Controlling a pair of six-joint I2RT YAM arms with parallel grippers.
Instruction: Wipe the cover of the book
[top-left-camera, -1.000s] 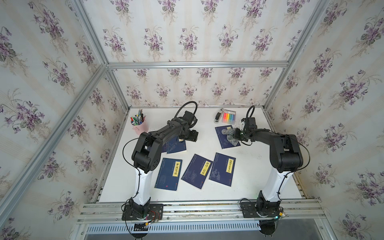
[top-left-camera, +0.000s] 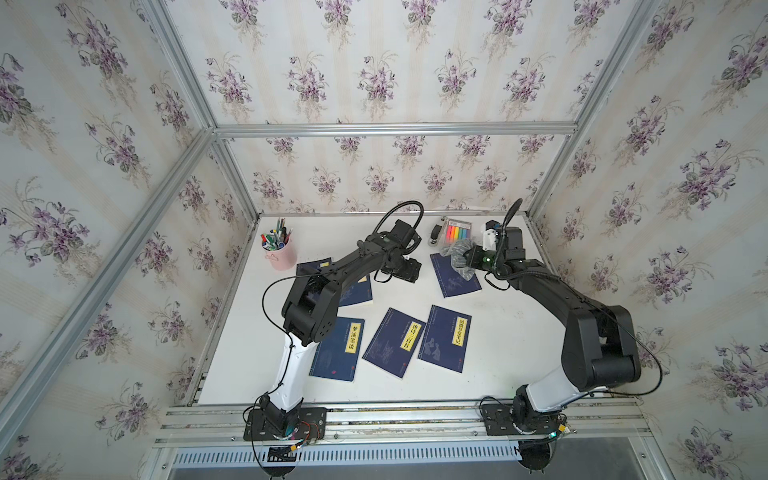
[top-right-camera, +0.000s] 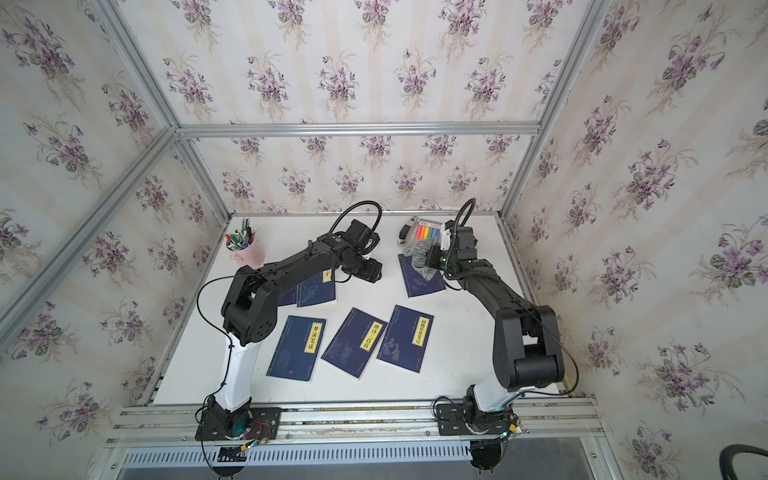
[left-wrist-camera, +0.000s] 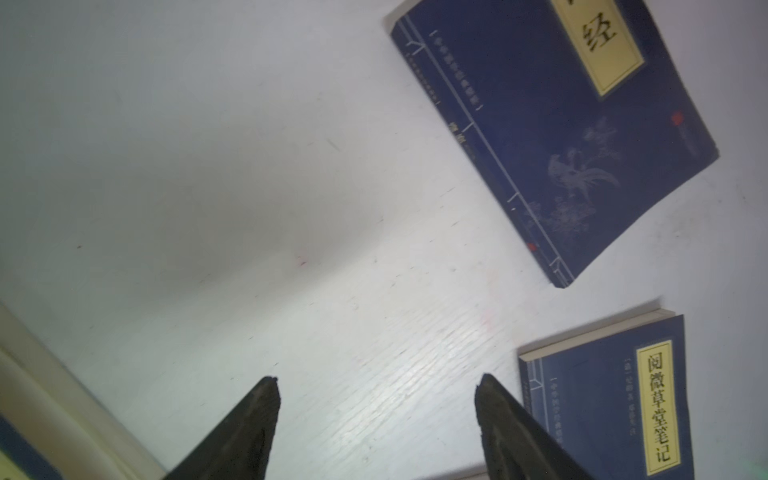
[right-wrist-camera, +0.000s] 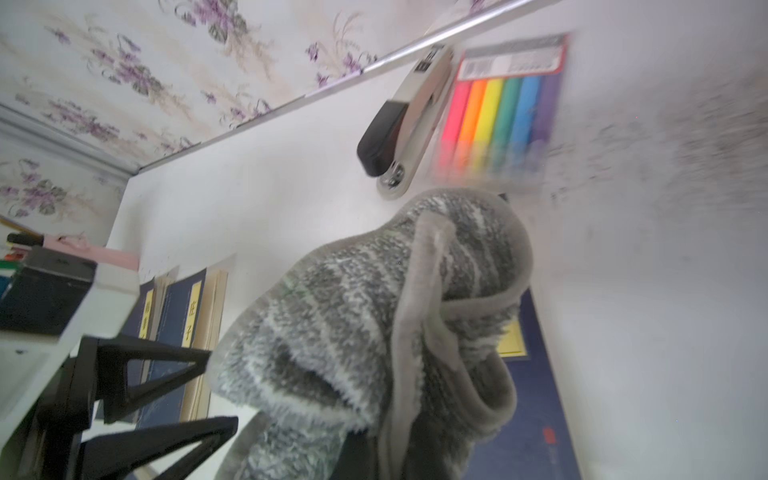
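A dark-blue book (top-left-camera: 449, 280) lies at the back right, partly covered in the right wrist view by a grey fluffy cloth (right-wrist-camera: 320, 320). My right gripper (top-left-camera: 477, 257) is shut on the cloth, which hangs over that book; its fingers are mostly hidden by the cloth. My left gripper stands open over bare table between books, nothing between its fingers. In the left wrist view the same back-right book (left-wrist-camera: 592, 192) shows its cover, with a yellow title label.
A stapler (right-wrist-camera: 404, 120) and a pack of coloured markers (right-wrist-camera: 500, 112) lie behind the book. A pink pen cup (top-left-camera: 280, 252) stands back left. More books lie at front and left (top-left-camera: 336, 352). The table's middle is clear.
My right arm has swung up and back with the cloth, lifting it toward the book's far end. The left arm has moved rightward and slightly up.
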